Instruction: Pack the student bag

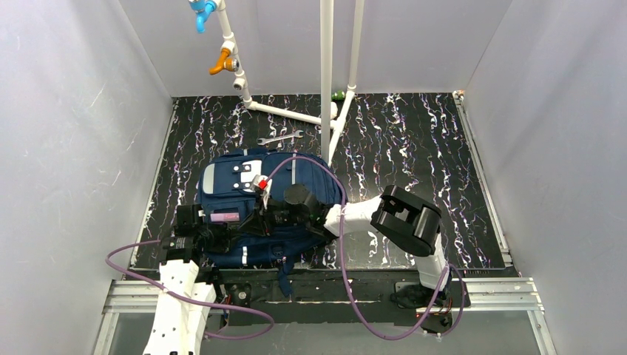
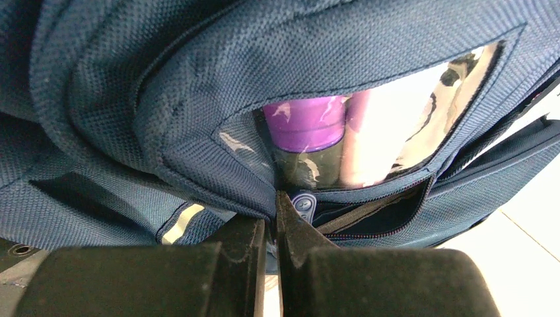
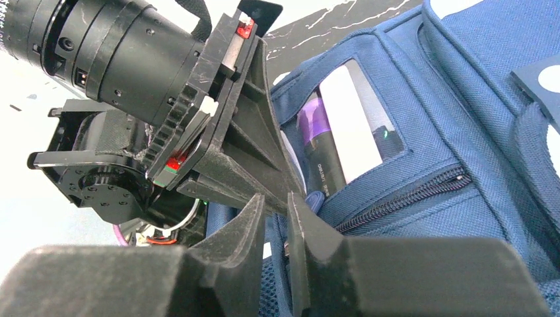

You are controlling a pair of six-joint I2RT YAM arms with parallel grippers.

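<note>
The navy student bag (image 1: 310, 171) lies flat with a clear-windowed pocket facing up. Behind that window show a purple-capped marker (image 2: 305, 124) and a pale pink-white item (image 2: 386, 119). At the pocket's corner my left gripper is shut on a fold of bag fabric, close beside the blue zipper pull (image 2: 304, 205). The pocket zipper (image 3: 409, 199) runs off from this corner, with a gap along part of it. My right gripper hovers by the left one, a narrow gap between its fingertips; only bag fabric shows beyond, nothing clearly held.
A wrench (image 1: 281, 138) lies behind the bag, near the white pipe frame (image 1: 292, 114). Free floor stretches right of the bag. A purple hose (image 1: 342, 259) loops over the right arm, and both grippers sit very close together.
</note>
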